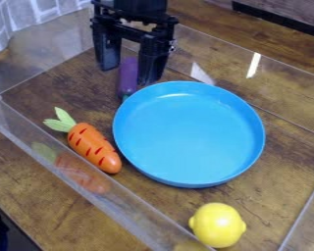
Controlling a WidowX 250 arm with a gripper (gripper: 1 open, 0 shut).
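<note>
My gripper point(129, 65) hangs at the top centre, black, its two fingers spread open above a purple elongated object point(129, 82), possibly an eggplant, partly hidden behind them. A blue round plate point(188, 134) fills the middle. An orange toy carrot point(91, 144) with green leaves lies left of the plate. A yellow lemon point(218, 225) lies at the lower right, apart from the plate.
A clear transparent wall point(146, 201) crosses the lower left, and others line the back and right of the wooden surface. Bare wood shows at left and right of the plate.
</note>
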